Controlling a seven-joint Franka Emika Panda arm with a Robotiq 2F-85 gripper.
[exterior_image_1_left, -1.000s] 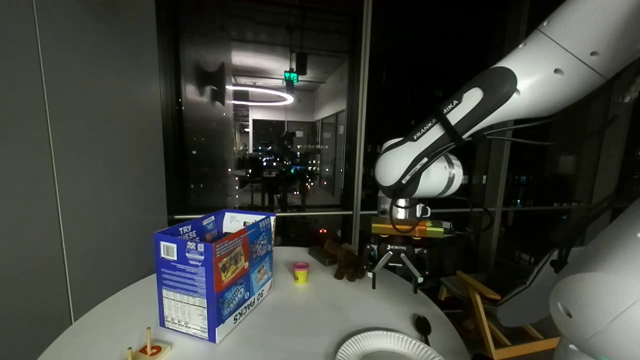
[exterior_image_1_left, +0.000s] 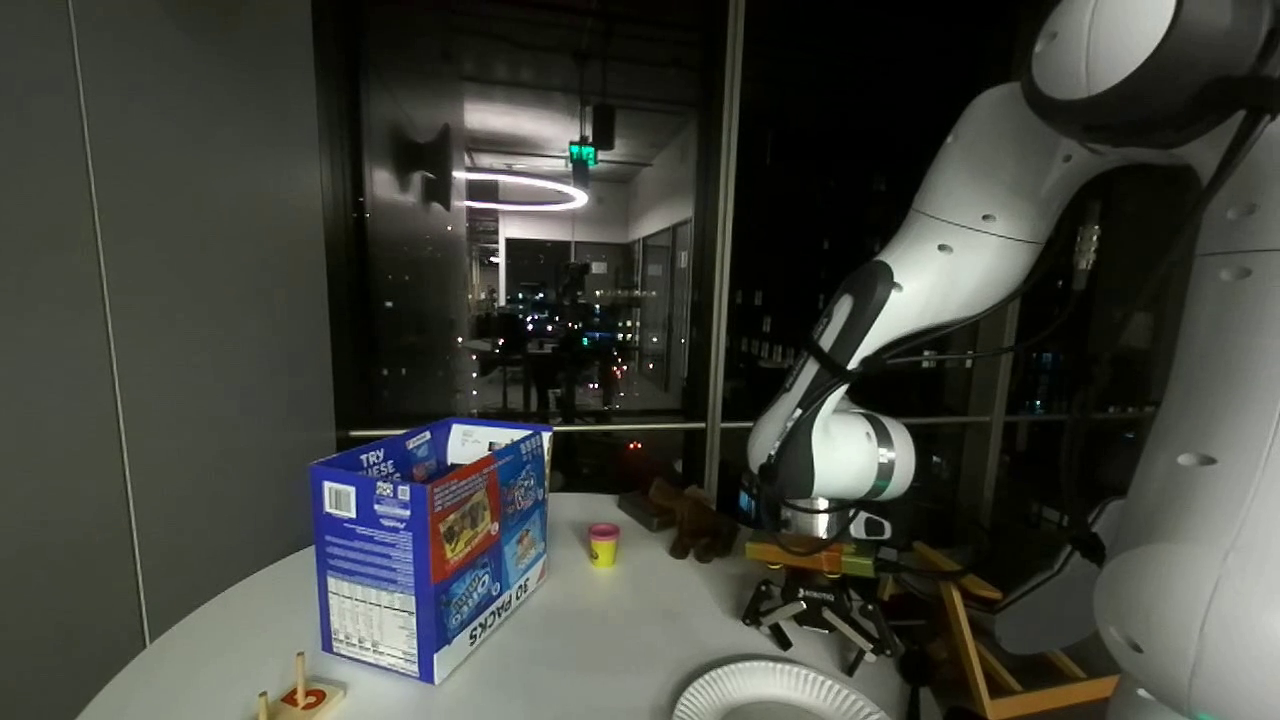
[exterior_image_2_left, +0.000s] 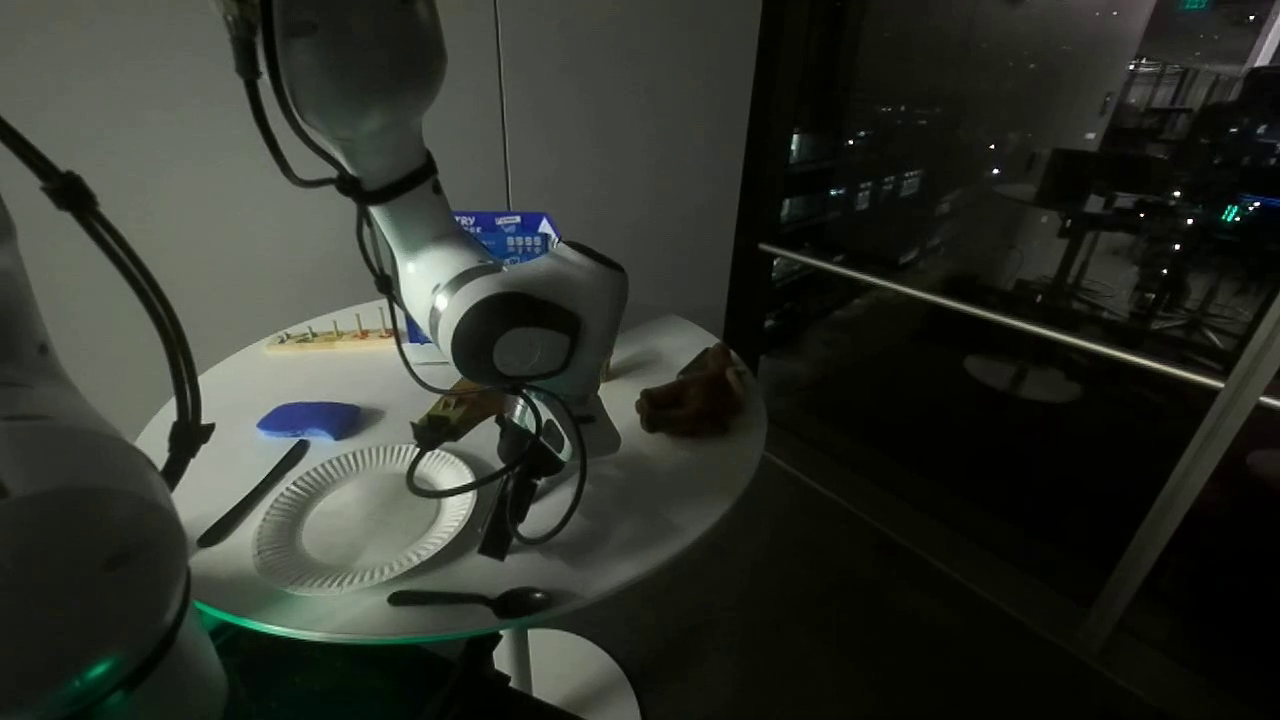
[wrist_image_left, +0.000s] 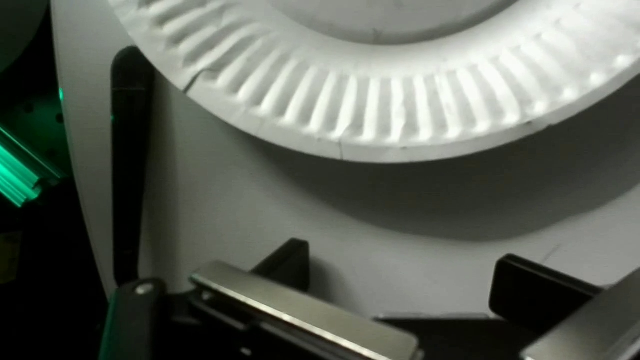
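Note:
My gripper is low over the table, its fingers wide apart with only bare tabletop between them. A white paper plate (wrist_image_left: 384, 108) with a fluted rim lies just beyond the fingertips in the wrist view. Along the left of that view runs a dark spoon handle (wrist_image_left: 129, 174); the whole spoon (exterior_image_2_left: 462, 599) shows in exterior view 2, near the table's edge. In exterior view 1 the gripper (exterior_image_1_left: 822, 650) stands beside the plate (exterior_image_1_left: 768, 690), and the spoon can be made out just right of it, at the table's edge.
A large blue snack box (exterior_image_1_left: 384, 588) stands open at the top. Near it are a yellow cup with a pink lid (exterior_image_1_left: 602, 547) and a brown plush toy (exterior_image_2_left: 696, 402). A dark knife (exterior_image_2_left: 254, 492), a blue sponge-like item (exterior_image_2_left: 310, 419) and a pegged wooden board (exterior_image_2_left: 330, 338) lie around the plate.
My arm has come down, bringing the gripper from above the table's far right edge to low beside the plate. Its fingers have turned. The spoon is now farther right in exterior view 1, at the table's edge.

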